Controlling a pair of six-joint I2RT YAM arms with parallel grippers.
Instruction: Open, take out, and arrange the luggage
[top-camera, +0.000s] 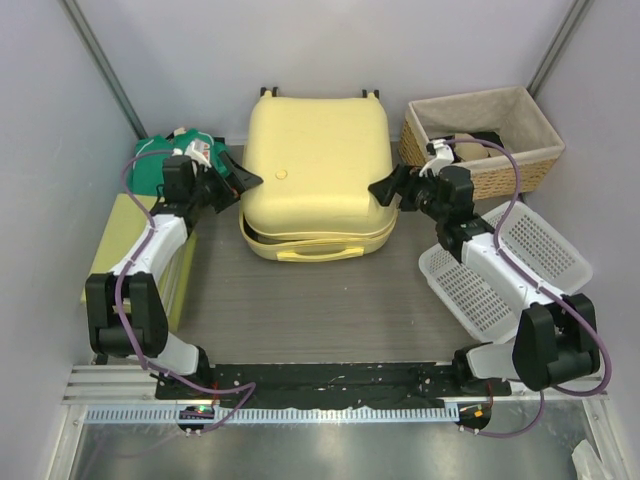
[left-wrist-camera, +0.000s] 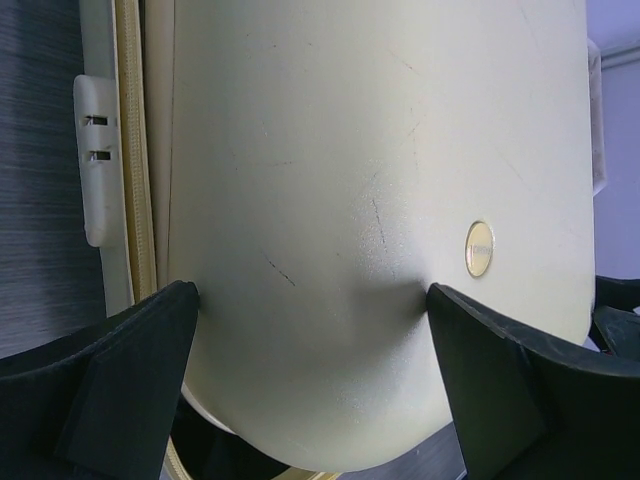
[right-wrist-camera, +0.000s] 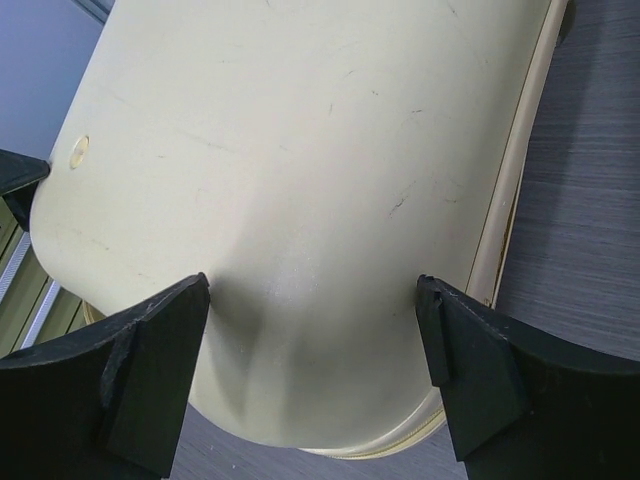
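Note:
A large pale yellow suitcase (top-camera: 318, 165) lies in the middle of the floor, its lid resting slightly ajar, with a dark gap along the front left. The suitcase handle (top-camera: 320, 254) faces the front. At the lid's left edge is my left gripper (top-camera: 247, 182); its fingers stand wide apart in the left wrist view, the lid's corner (left-wrist-camera: 330, 380) showing between them. My right gripper (top-camera: 388, 192) is at the lid's right edge, also open, with the lid's other corner (right-wrist-camera: 310, 370) between its fingertips. Whether the fingers touch the lid is hard to tell. The suitcase's contents are hidden.
A wicker basket (top-camera: 497, 180) with dark and tan items stands at the back right, a white perforated basket (top-camera: 470, 300) in front of it. To the left are a yellow-green box (top-camera: 118, 238) and green cloth (top-camera: 148, 170). The floor (top-camera: 320, 315) before the suitcase is clear.

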